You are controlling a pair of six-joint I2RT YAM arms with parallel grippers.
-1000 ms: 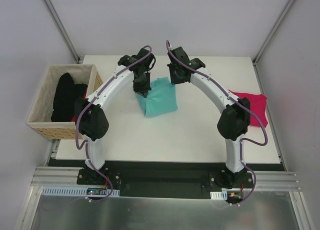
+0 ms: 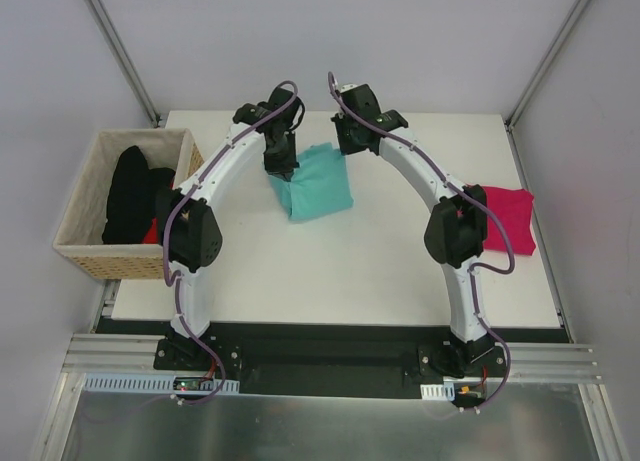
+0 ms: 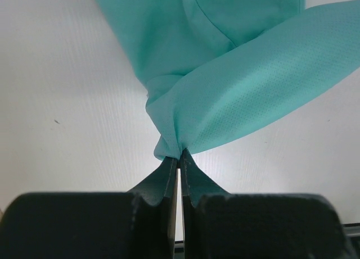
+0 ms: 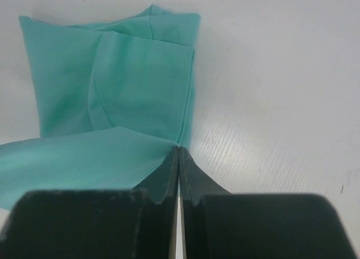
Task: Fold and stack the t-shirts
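Observation:
A teal t-shirt (image 2: 315, 191) lies partly folded at the back middle of the table, its near part pulled into a band. My left gripper is shut on one end of that band, where the cloth bunches. My right gripper is shut on the other end, at the shirt's edge, with the flat folded panels (image 4: 140, 85) beyond it. A red folded shirt (image 2: 510, 221) lies at the table's right edge.
A wicker basket (image 2: 75, 241) at the left holds black and red cloth. The front and centre-right of the white table (image 2: 390, 271) are bare.
Both grippers and the teal shirt have shifted slightly toward the back of the table and a little left over the last second. Both grippers remain shut.

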